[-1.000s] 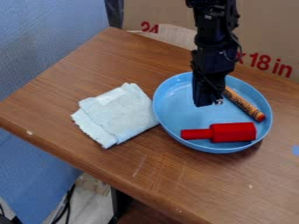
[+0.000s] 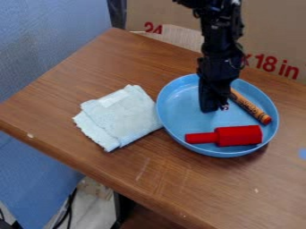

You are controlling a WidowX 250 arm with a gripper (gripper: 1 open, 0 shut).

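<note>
My black gripper (image 2: pixel 213 100) reaches down from the top into the left-back part of a blue plate (image 2: pixel 191 121), its tips low over the plate beside an orange crayon-like stick (image 2: pixel 249 106). Whether the fingers are open or shut is hard to tell. A red rolling-pin-like piece (image 2: pixel 235 135) lies across the front of the plate. A folded white cloth (image 2: pixel 117 117) lies on the wooden table left of the plate.
The wooden table (image 2: pixel 84 179) is clear at the back left and front. A cardboard box (image 2: pixel 281 36) stands behind it. Beyond the left edge is blue padding (image 2: pixel 36 54) and a drop.
My gripper is lower over the plate than about a second ago. The objects on the table look unmoved.
</note>
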